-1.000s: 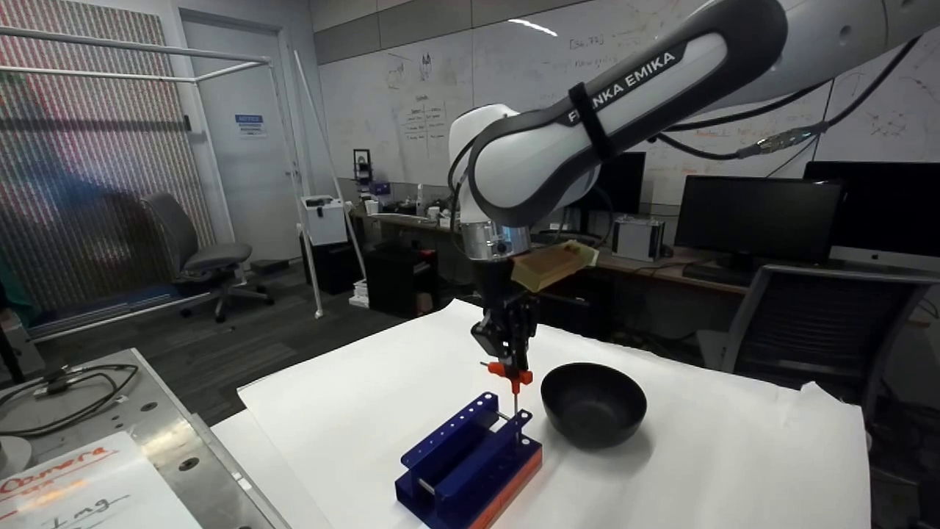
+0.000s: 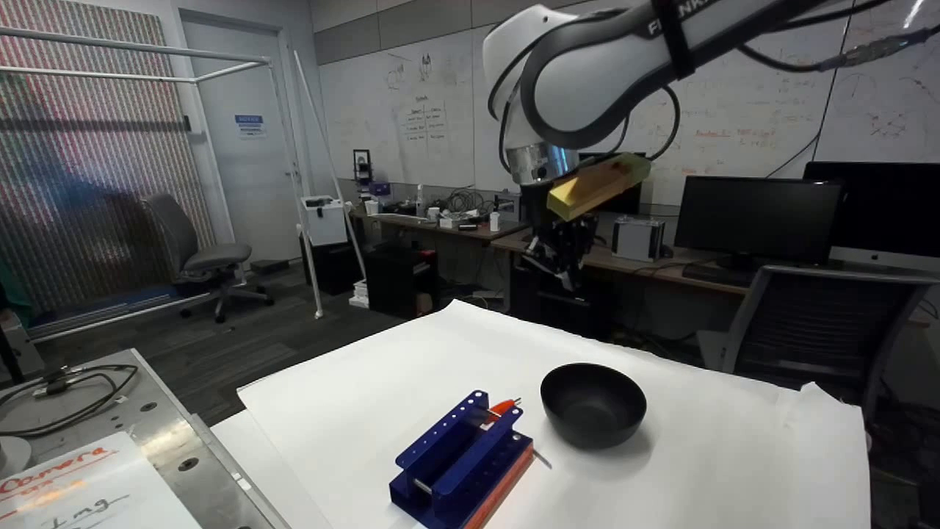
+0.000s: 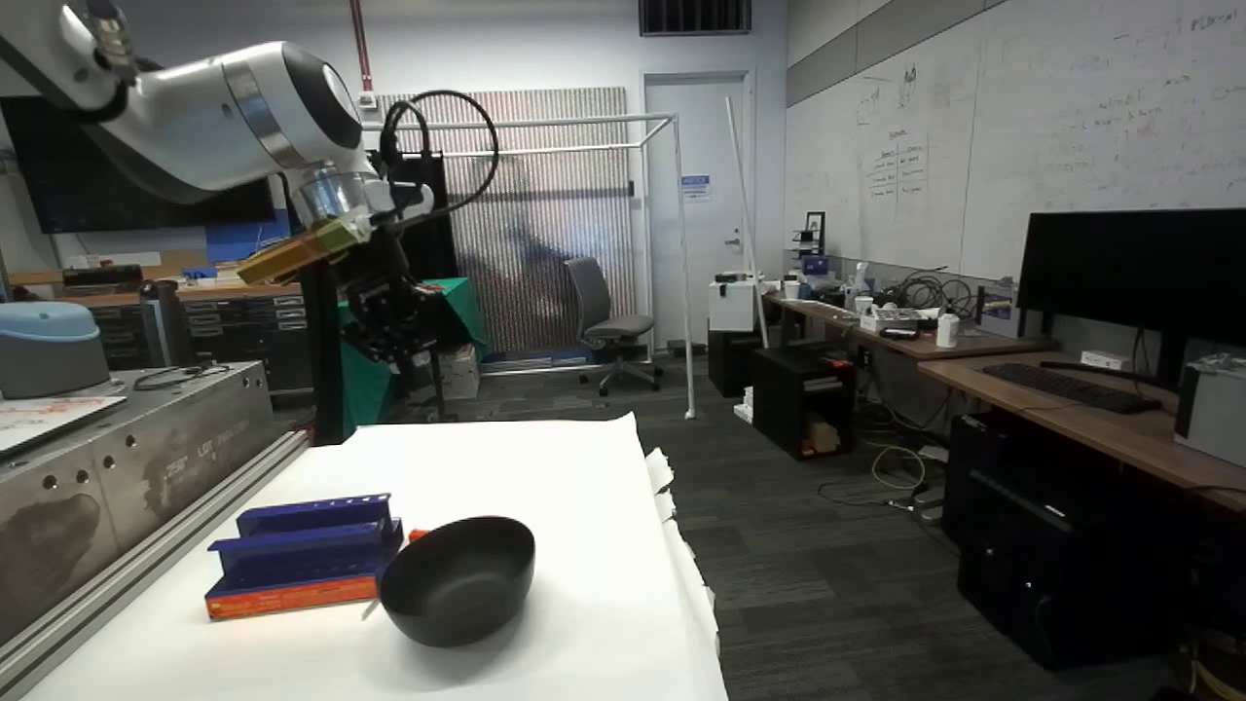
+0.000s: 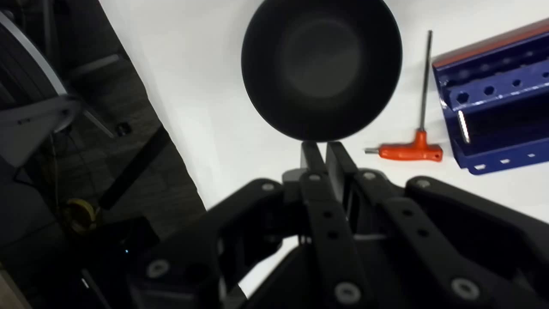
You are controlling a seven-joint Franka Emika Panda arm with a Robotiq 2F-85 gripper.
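My gripper (image 2: 568, 281) hangs high above the far part of the table. In the wrist view its fingers (image 4: 312, 156) stand close together, and nothing shows between them. A T-handled hex key with an orange handle (image 4: 411, 151) lies flat on the white surface, its metal shaft along the gap between bowl and rack. In exterior view 1 the blue rack (image 2: 458, 467) partly hides that key. The black bowl (image 2: 592, 407) is upright and looks empty; it stands to the right of the rack.
White paper (image 2: 370, 388) covers the table, with free room left of the rack and right of the bowl. A metal bench (image 3: 175, 432) borders the table's left side in exterior view 2. An office chair (image 2: 811, 326) stands beyond the far right edge.
My gripper has risen well away from the rack and shifted right. The hex key, upright at the rack under the gripper before, now lies on the table. The rack has shifted slightly left.
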